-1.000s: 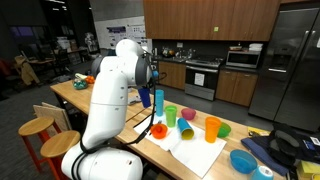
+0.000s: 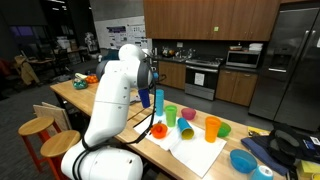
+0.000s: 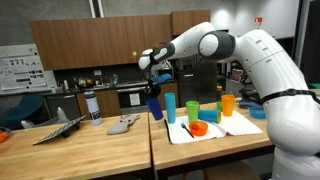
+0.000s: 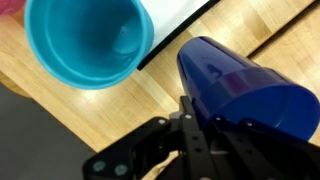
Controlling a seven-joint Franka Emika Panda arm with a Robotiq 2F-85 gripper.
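A dark blue cup (image 4: 222,75) is held tilted in my gripper, which is shut on its rim in the wrist view. In exterior view 2 this dark blue cup (image 3: 154,108) hangs below the gripper (image 3: 154,90), over or just above the table. Close by stands a light blue cup (image 3: 170,106); from the wrist its open top (image 4: 92,38) shows at upper left, apart from the dark blue one. Whether the held cup's lower end touches the table I cannot tell.
On a white sheet (image 2: 200,152) lie or stand a green cup (image 2: 171,115), a light blue cup (image 2: 185,128), an orange cup (image 2: 212,127) and a red-orange bowl (image 2: 159,131). Blue bowls (image 2: 242,160) sit at the near right. On the wood (image 3: 100,145) left of the held cup lie a grey object, a dark rack and a canister.
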